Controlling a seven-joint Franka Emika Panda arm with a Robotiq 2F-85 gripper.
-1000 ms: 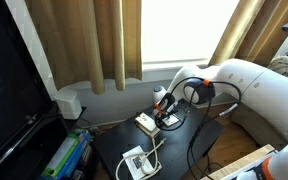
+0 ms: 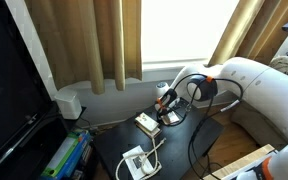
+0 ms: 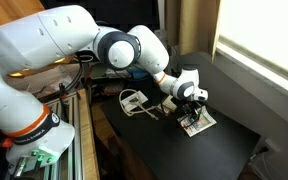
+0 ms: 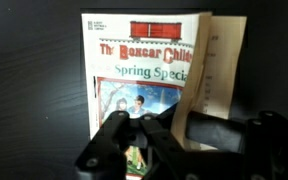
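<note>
A paperback book (image 4: 134, 50) with a red train car and the words "Spring Special" on its cover lies on the dark table in the wrist view. Its right edge stands raised as a pale strip, and a cream printed page (image 4: 222, 65) shows to the right of it. My gripper is shut at that raised edge, which runs in between the dark fingers. Part of the lower cover is hidden behind the gripper. In exterior view 2 the book (image 3: 199, 125) sits beneath the hand.
A pale box (image 2: 147, 123) lies close to the book. Nearer the table's front is a white power strip (image 2: 138, 164) with a looping cord. The dark table (image 3: 184, 155) is bare in front of the book. Books stand at the far left.
The hand has shifted slightly over the book during the last second. The box and power strip have stayed where they were.
</note>
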